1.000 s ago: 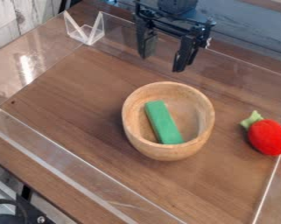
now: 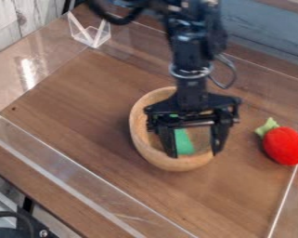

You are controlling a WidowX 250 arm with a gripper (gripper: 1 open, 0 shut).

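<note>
My black gripper (image 2: pixel 192 132) hangs over a round wooden bowl (image 2: pixel 158 154), open, its fingers reaching down into the bowl on either side of a green block (image 2: pixel 184 145). The gripper covers much of the bowl and the upper part of the block. Whether the fingers touch the block I cannot tell.
A red tomato-like object with green leaves (image 2: pixel 284 146) lies right of the bowl on the wooden table (image 2: pixel 77 121). A clear holder (image 2: pixel 90 31) stands at the back left. The table's left half is clear; clear edging runs along the left and front.
My gripper has come down from the back of the table into the bowl, over the green block. The bowl and red object are where they were.
</note>
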